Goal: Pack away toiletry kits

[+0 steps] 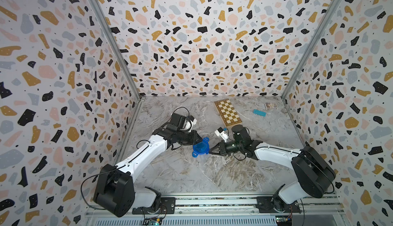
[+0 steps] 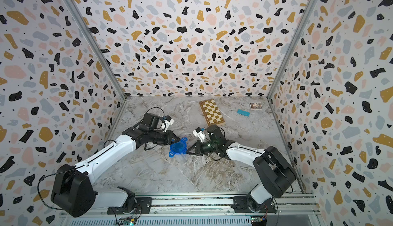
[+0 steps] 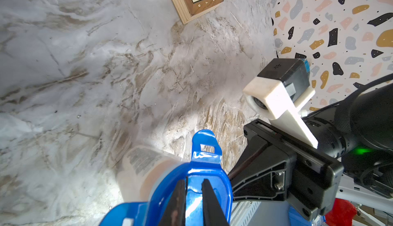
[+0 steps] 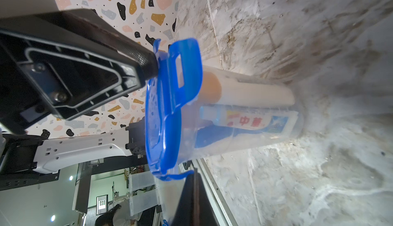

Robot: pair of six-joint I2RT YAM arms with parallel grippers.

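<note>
A translucent container [image 4: 245,142] stands on the marble table with a blue lid [image 1: 201,147] over its mouth. Through its wall I see a printed toothpaste tube [image 4: 258,120], something blue and a pale item. Slotted tabs stick out around the rim, one being the blue tab [image 3: 206,144]. My right gripper is shut with nothing between its fingers, its tips beside a lower lid tab [image 4: 178,176]. My left gripper is at the lid's opposite edge, fingers slightly apart with blue visible between them; whether they grip the rim is unclear.
A chessboard [image 1: 227,112] lies behind the right arm. Farther right are a turquoise block [image 1: 259,112] and a small patterned box [image 1: 271,105]. Bare table lies in front of the container and at the back left. Both arms flank the container closely.
</note>
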